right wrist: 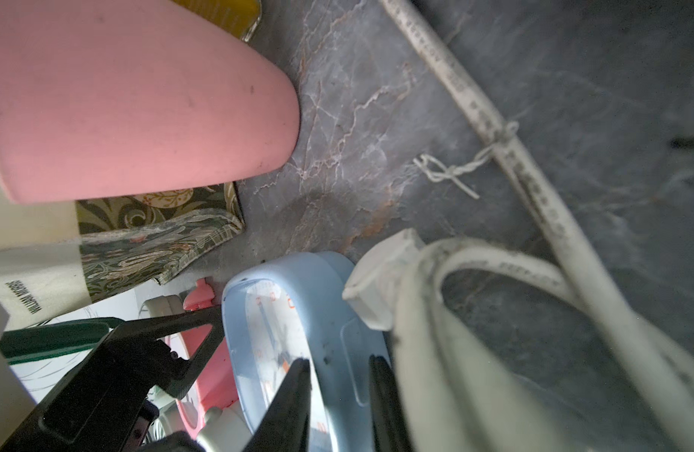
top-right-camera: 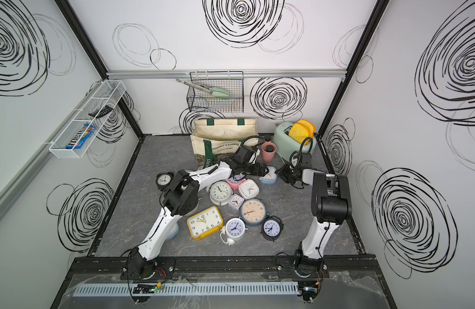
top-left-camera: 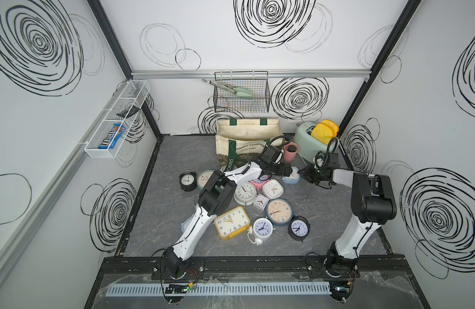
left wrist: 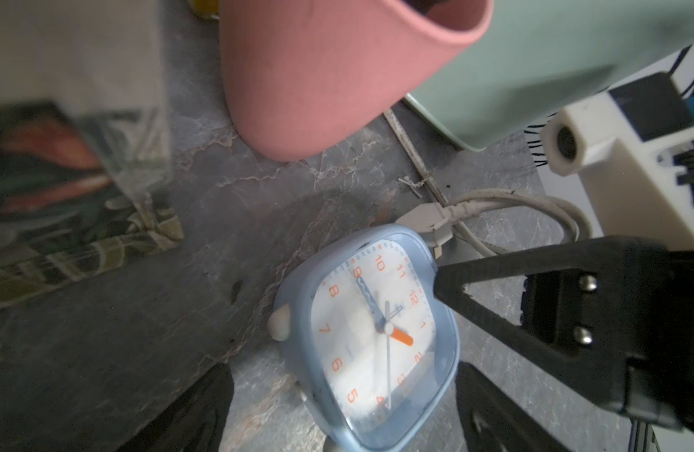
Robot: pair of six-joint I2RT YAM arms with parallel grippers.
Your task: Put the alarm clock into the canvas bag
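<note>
The light blue alarm clock (left wrist: 369, 339) sits on the table between my grippers, in front of the pink cup. My left gripper (top-left-camera: 286, 170) is open over its left side; in the left wrist view one black finger reaches over the clock's edge. My right gripper (top-left-camera: 307, 172) is at the clock's right, part open, its fingertips low at the blue rim beside a white cable (right wrist: 542, 211); whether they touch it is unclear. The canvas bag (top-left-camera: 247, 128) stands upright behind the left gripper.
Several other clocks, including a yellow one (top-left-camera: 232, 221), crowd the middle and front. A pink cup (top-left-camera: 290, 153) and mint green toaster (top-left-camera: 304, 139) stand at the back right. The back-left table is otherwise clear.
</note>
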